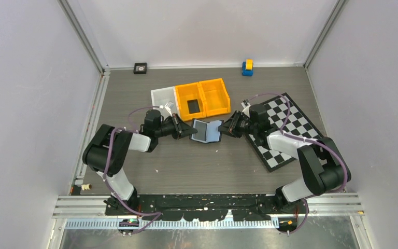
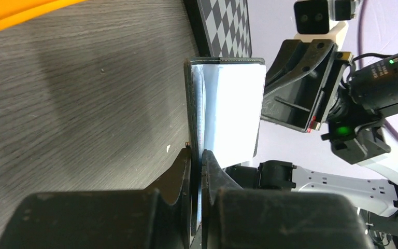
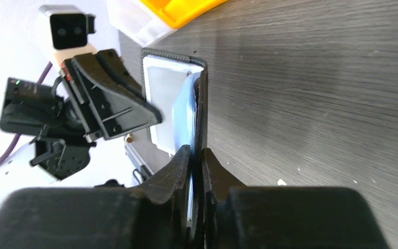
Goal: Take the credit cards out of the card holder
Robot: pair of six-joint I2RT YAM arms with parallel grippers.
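Note:
The card holder (image 1: 199, 132) hangs open between my grippers in the top view, with pale plastic sleeves inside its dark cover. My left gripper is shut on one edge of it; the white inner face (image 2: 232, 109) faces that camera. My right gripper has its fingers part open around the other edge, where a light blue sleeve (image 3: 184, 111) runs down between the fingertips. Whether cards sit in the sleeves is not clear.
An orange tray (image 1: 213, 96) and a white bin (image 1: 161, 97) lie behind the holder. A checkerboard (image 1: 285, 160) is at the right, under the right arm. The table in front of the holder is clear.

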